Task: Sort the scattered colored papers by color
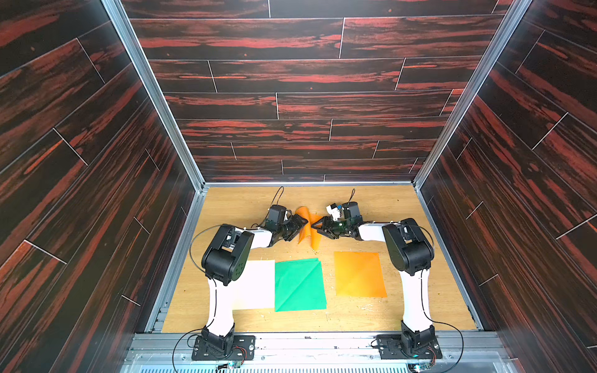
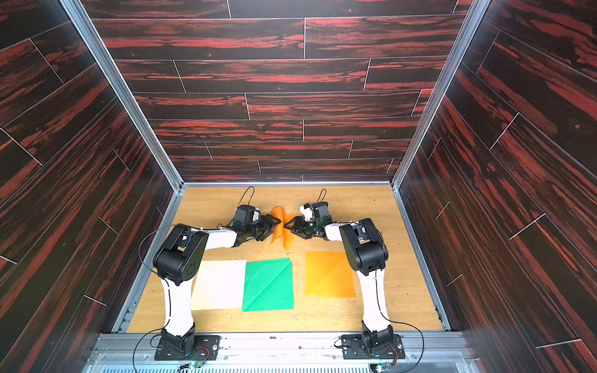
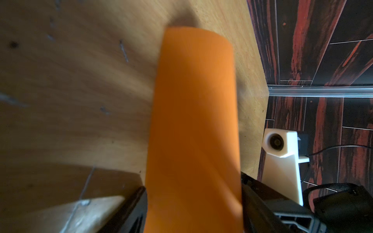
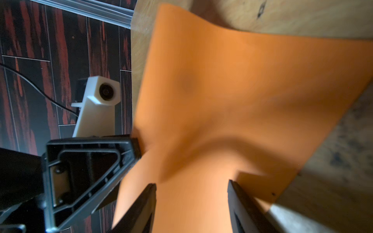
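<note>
A curled orange sheet point(image 1: 304, 217) lies at the back middle between both grippers, filling much of both wrist views. My left gripper has fingers either side of the raised orange curl; it looks open. My right gripper is over the sheet's flatter part, fingers apart with orange paper showing between them. Along the front lie a white sheet point(image 1: 252, 286), a green sheet point(image 1: 298, 286) with creases, and a flat orange sheet point(image 1: 359, 273).
The wooden table point(image 1: 373, 317) has bare patches behind the arms and along its front edge. Dark walls and metal rails surround it; cables loop above both wrists.
</note>
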